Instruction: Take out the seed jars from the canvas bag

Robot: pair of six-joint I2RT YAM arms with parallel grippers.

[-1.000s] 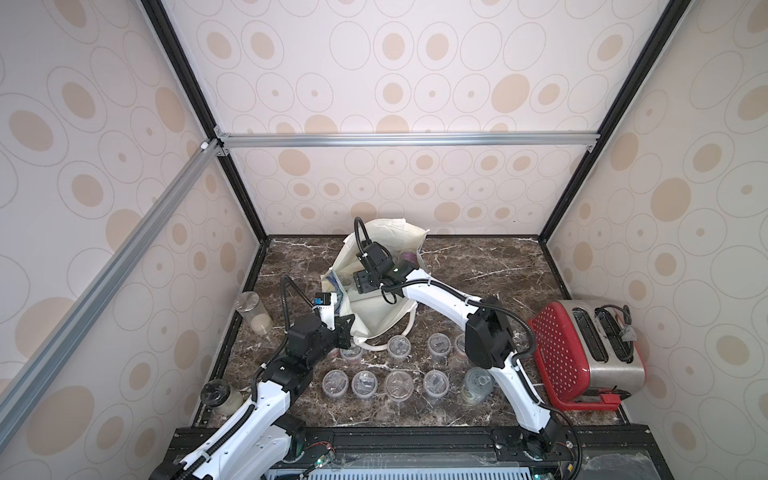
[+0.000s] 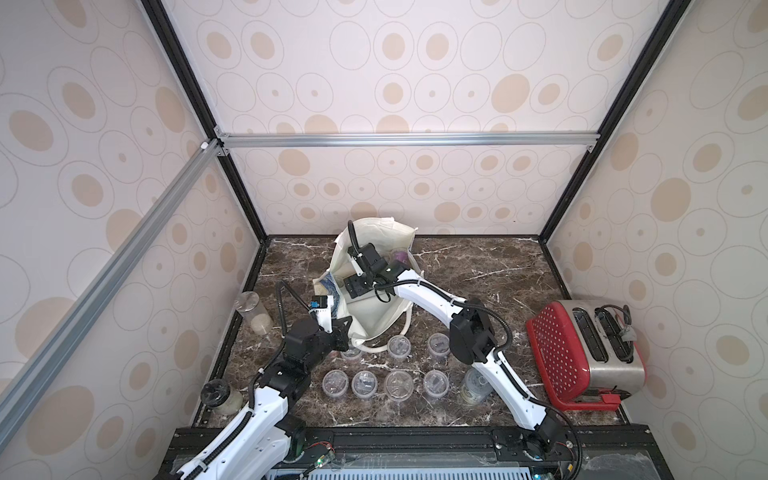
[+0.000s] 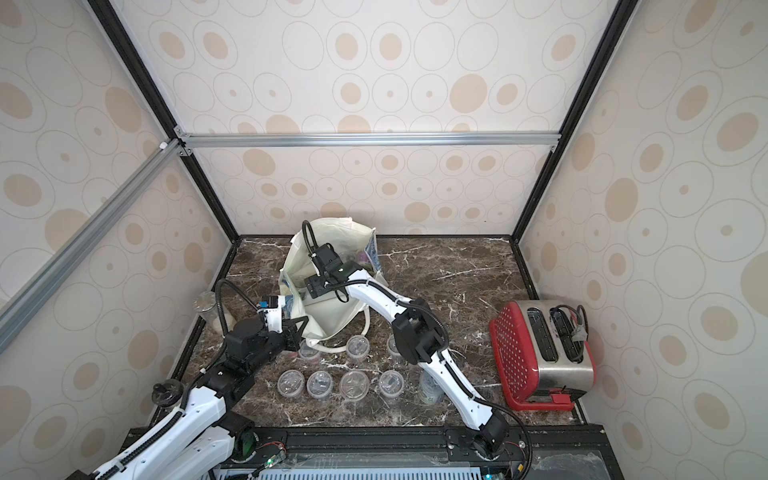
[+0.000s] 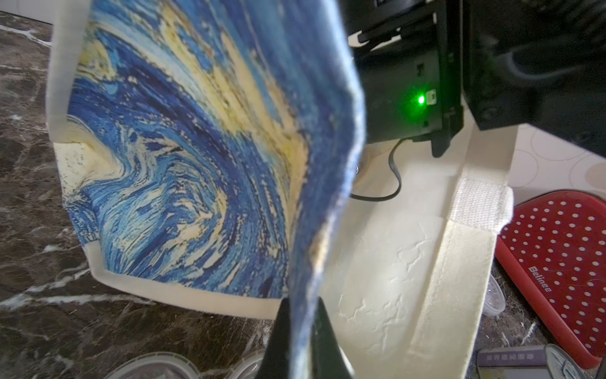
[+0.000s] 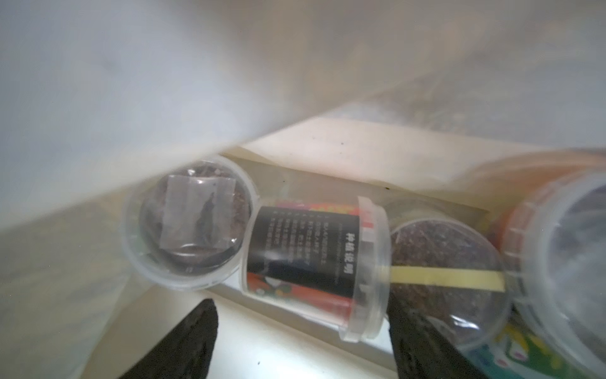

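The canvas bag (image 2: 376,316) lies open at the back centre, cream inside with a blue painted outside (image 4: 170,189). My left gripper (image 2: 340,324) is shut on its near-left edge, the fabric running between the fingers in the left wrist view. My right gripper (image 2: 352,284) is inside the bag, part open, its fingers either side of a sideways jar (image 5: 309,265), not visibly gripping it. Beside that jar are an upright jar (image 5: 189,221), a jar with a yellow strip (image 5: 448,278) and a larger one (image 5: 568,265).
Several clear jars (image 2: 398,385) stand along the front of the marble counter (image 2: 472,264). A red toaster (image 2: 584,352) is at the right, taller containers (image 2: 254,312) at the left. The back right counter is clear.
Both arms have shifted slightly left, the bag edge and top moving with them; my right gripper sits a little lower in the bag.
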